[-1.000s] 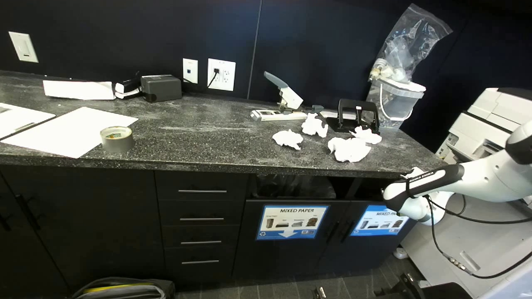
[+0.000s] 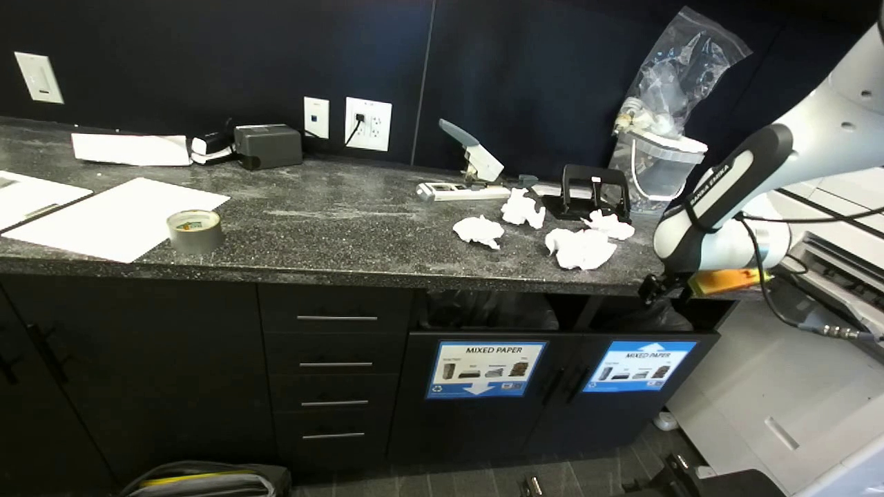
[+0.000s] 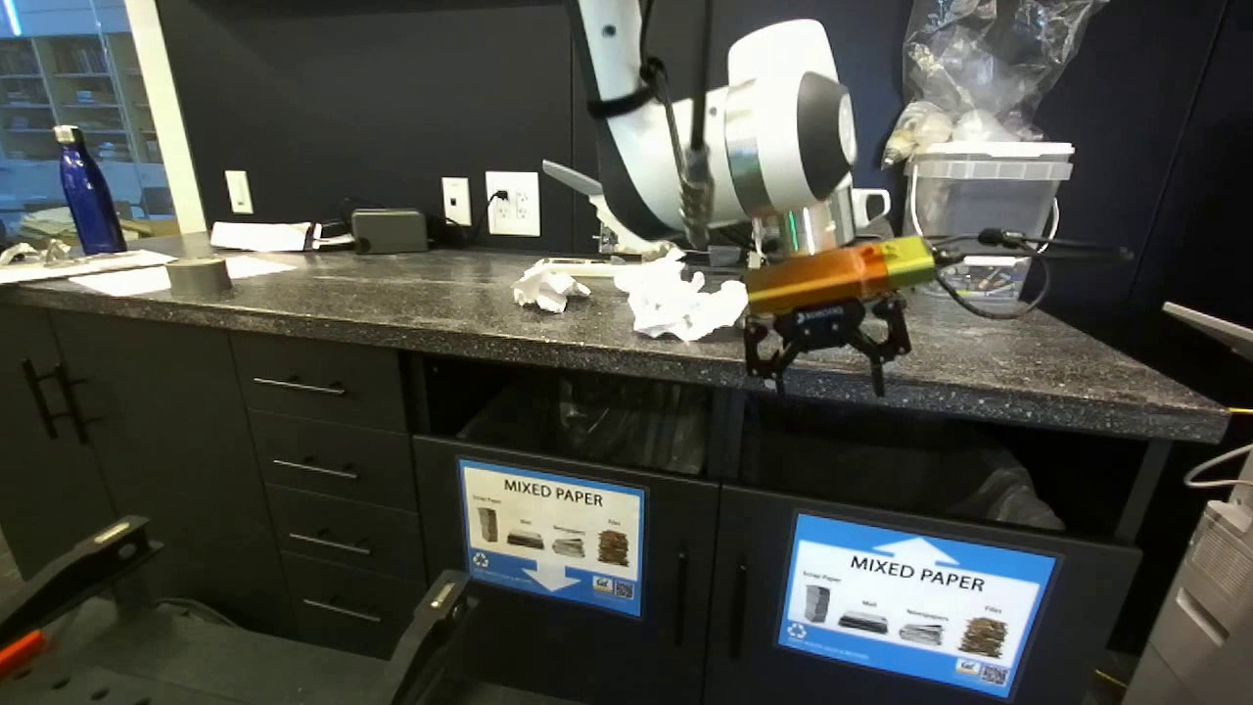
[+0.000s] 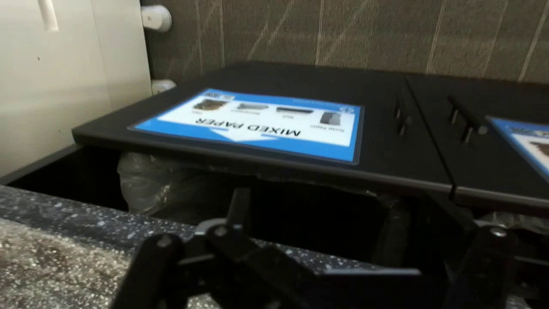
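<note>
My gripper (image 3: 827, 374) stands open, pointing down by the counter's front edge above the right bin opening. Nothing shows between its black fingers (image 3: 878, 374). In the wrist view, the same gripper spans the dark gap between the counter edge and the tilted bin door (image 4: 391, 92), with a clear liner (image 4: 144, 177) inside. Several crumpled white papers lie on the counter to the gripper's left, including a large one (image 2: 580, 248), a flat one (image 2: 478, 231) and an upright one (image 2: 523, 207). The bin's depths are dark.
Behind the papers stand a black hole punch (image 2: 597, 190) and a raised stapler (image 2: 472, 161). A clear bucket (image 2: 661, 166) with a bag on top is at the back right. Tape (image 2: 195, 232) and paper sheets (image 2: 116, 217) lie left; the counter's middle is clear.
My arm has risen from low in front of the right bin to counter height. A white bit seen by the arm at the counter's right end no longer shows there.
</note>
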